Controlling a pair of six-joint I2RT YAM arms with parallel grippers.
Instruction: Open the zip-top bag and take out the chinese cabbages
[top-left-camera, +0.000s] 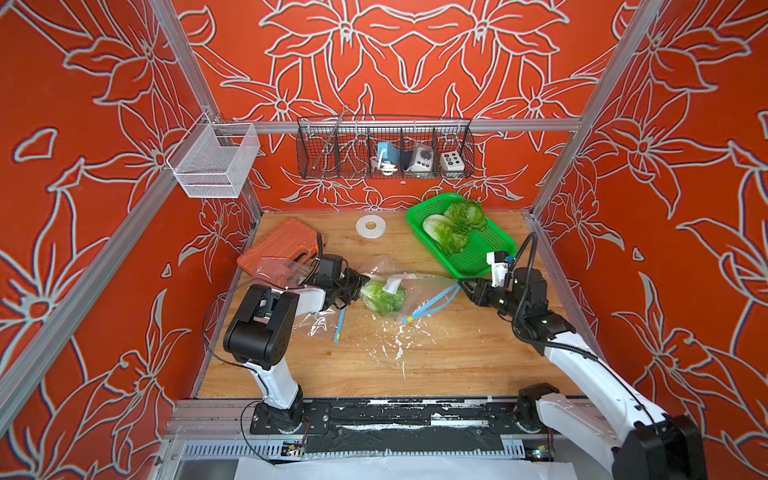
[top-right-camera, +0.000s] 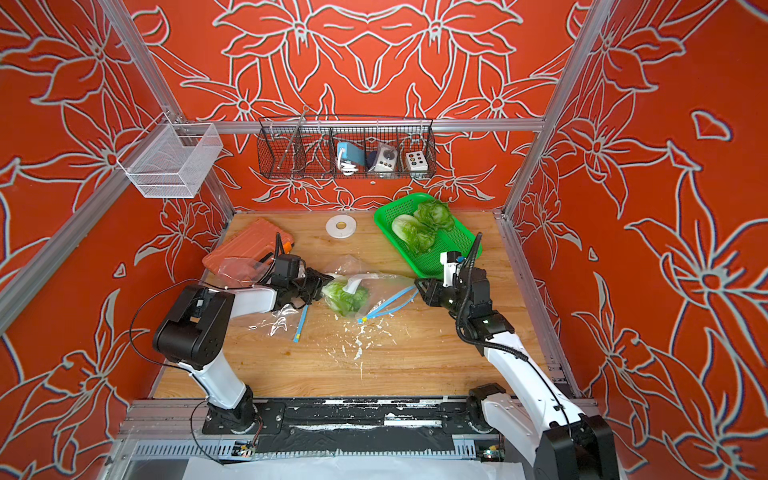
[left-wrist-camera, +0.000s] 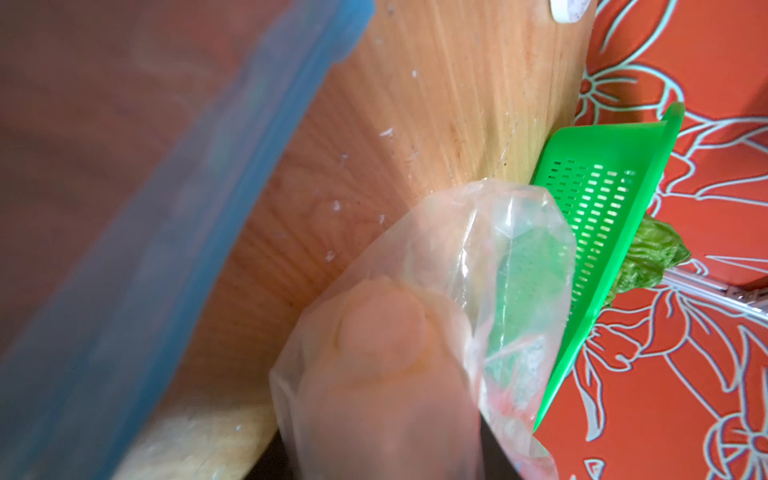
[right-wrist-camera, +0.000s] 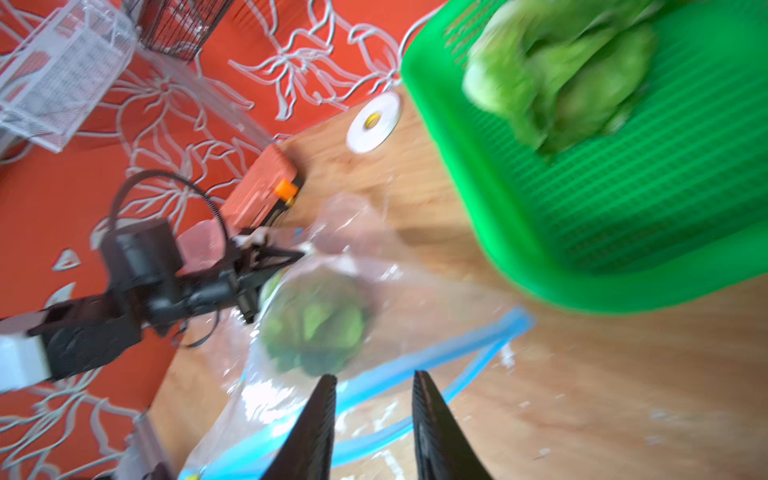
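Observation:
A clear bag (top-left-camera: 424, 288) with blue zip strips lies mid-table, a chinese cabbage (top-left-camera: 381, 298) inside it. My left gripper (top-left-camera: 357, 284) is shut on the bag at the left end; plastic fills the lower left wrist view. My right gripper hangs just right of the bag's zip end, part open, with nothing seen held between its fingers. Two cabbages (top-left-camera: 445, 232) lie in the green basket (top-left-camera: 502, 240) at the back right.
An orange case (top-left-camera: 272, 244) and more clear plastic lie at the left. A white disc (top-left-camera: 370, 226) sits at the back. White scraps are strewn over the front middle of the table.

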